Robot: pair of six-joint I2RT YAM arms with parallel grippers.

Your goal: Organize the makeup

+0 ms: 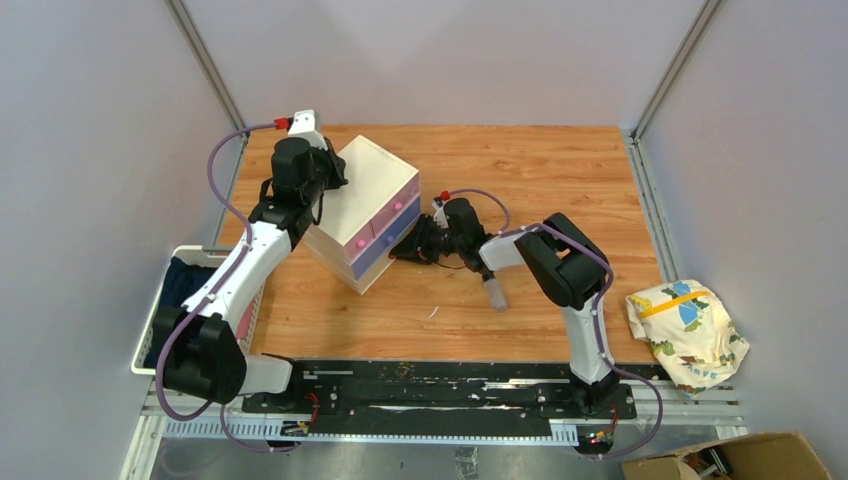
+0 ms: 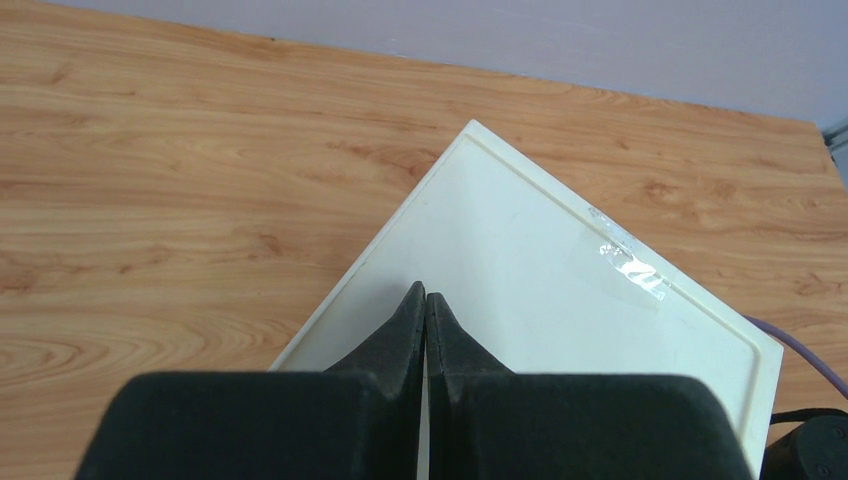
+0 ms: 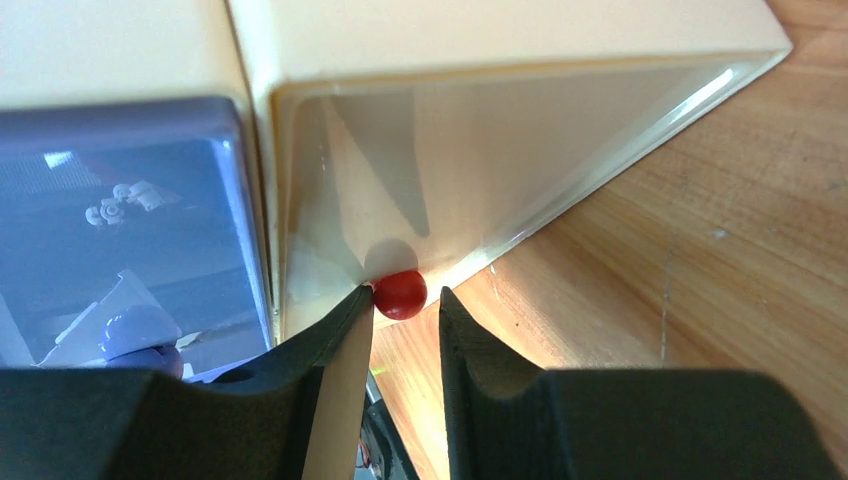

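A small cabinet (image 1: 370, 185) stands turned at an angle on the left of the table, with pink, blue and white drawers facing right. Over its white top (image 2: 560, 290) my left gripper is shut, nothing showing between its fingers; whether the tips touch the surface I cannot tell. In the right wrist view, the white bottom drawer (image 3: 480, 150) carries a red knob (image 3: 400, 297). My right gripper is open, with its fingertips on either side of that knob. Above the white drawer front is the blue drawer (image 3: 120, 260).
A grey item (image 1: 495, 292) lies on the table beneath my right arm. At the left edge is a white basket (image 1: 143, 335) with dark cloth. A patterned cloth bag (image 1: 690, 335) and a cardboard box (image 1: 780, 455) sit at the right. The table's right side is otherwise clear.
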